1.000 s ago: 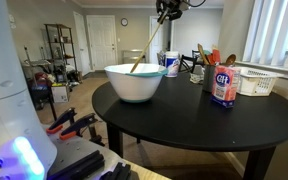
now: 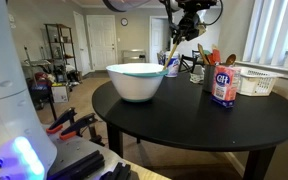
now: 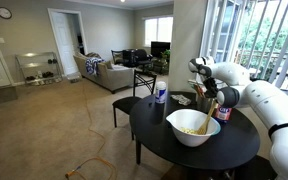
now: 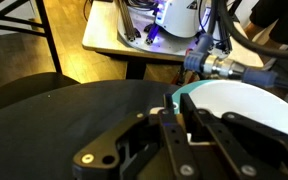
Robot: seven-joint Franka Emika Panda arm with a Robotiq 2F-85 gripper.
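A white bowl with a teal-green base and rim (image 2: 134, 84) stands on the black round table. My gripper (image 2: 176, 36) is above the bowl's right side, shut on a wooden utensil (image 2: 171, 52). The utensil slants down to the bowl's right rim in exterior view 1. From the other side, exterior view 2 shows the wooden utensil (image 3: 209, 119) reaching into the bowl (image 3: 187, 137), where some pale contents (image 3: 193, 129) are visible. In the wrist view the dark fingers (image 4: 191, 115) overlap the bowl's near edge (image 4: 239, 99); the utensil is hardly visible there.
A pink and white box (image 2: 224, 86) stands right of the bowl, with a dark utensil holder (image 2: 208, 75) behind it. A white basket (image 2: 256, 82) sits at the back right, and a white-and-blue canister (image 3: 161, 92) across the table. The front of the black table (image 2: 191, 118) is clear.
My gripper has moved right and lower with the wooden utensil. The utensil's lower end has shifted from mid-bowl to the right rim, and it stands steeper. The bowl has stayed put.
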